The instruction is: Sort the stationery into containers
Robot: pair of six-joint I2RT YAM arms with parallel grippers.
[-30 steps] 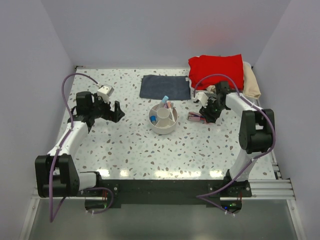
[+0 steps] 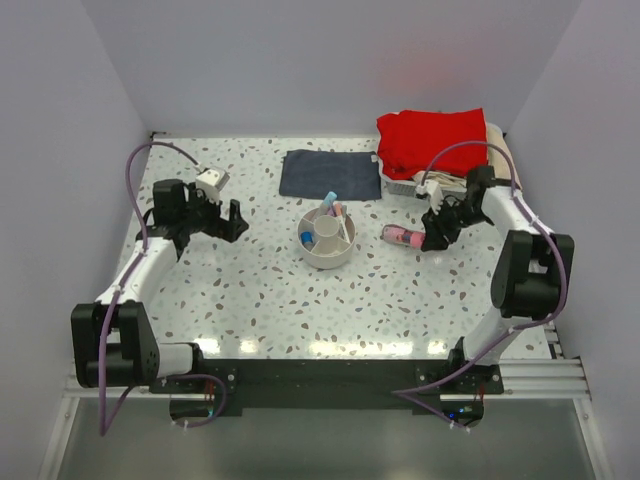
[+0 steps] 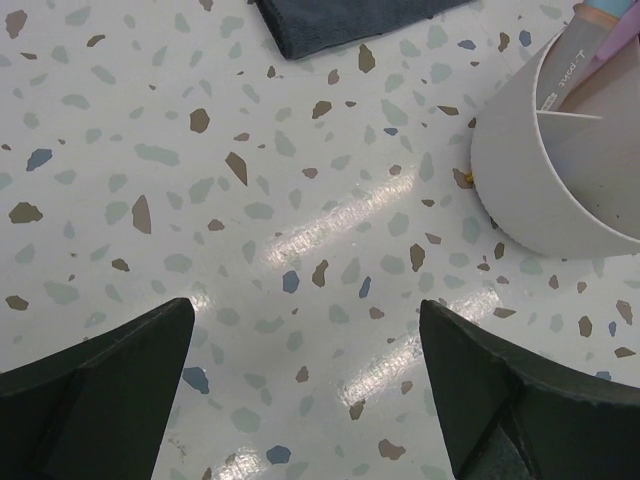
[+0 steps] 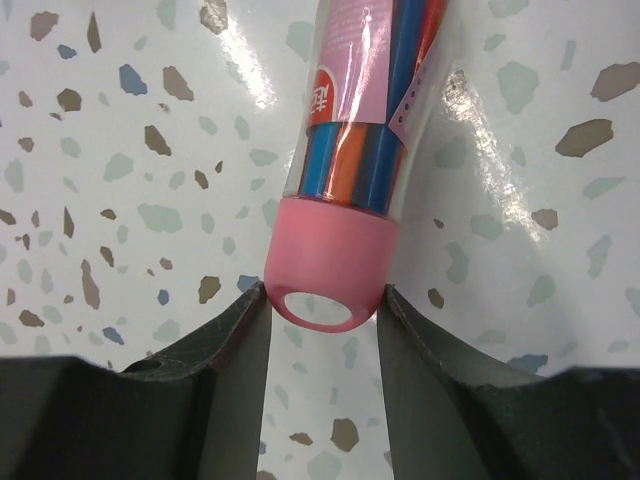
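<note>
A clear tube of coloured pens [image 2: 398, 234] with a pink cap [image 4: 331, 250] lies right of the white round organiser [image 2: 326, 250]. My right gripper has its fingertips at either side of that cap, at its end; how firmly they press is unclear. The organiser [image 3: 545, 180] holds a few items, among them a blue-topped one and a pink one. My left gripper [image 2: 233, 225] stands open over bare table at the left, empty, the organiser to its upper right in the left wrist view.
A dark folded cloth [image 2: 329, 175] lies at the back centre. A red cloth [image 2: 431, 140] and beige cloths sit in a grey tray at the back right. The front and left of the table are clear.
The right gripper has moved rightward across the table, and the pen tube has shifted and turned slightly at its end. The left arm has stayed still.
</note>
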